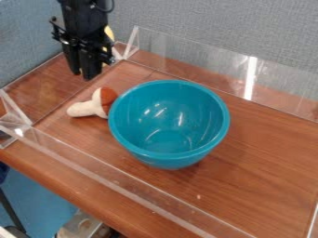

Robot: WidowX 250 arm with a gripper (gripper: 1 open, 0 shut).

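My black gripper (82, 65) hangs at the upper left of the camera view, above and behind a white toy with a reddish-orange top (91, 106). A small yellow item shows behind the gripper near the top; whether the fingers grip anything is hard to tell. A large teal bowl (168, 124) stands in the middle, just right of the toy.
Clear low walls edge the wooden surface (255, 167), with open wood at the right and front. A blue area and metal fitting lie beyond the edge at the lower left.
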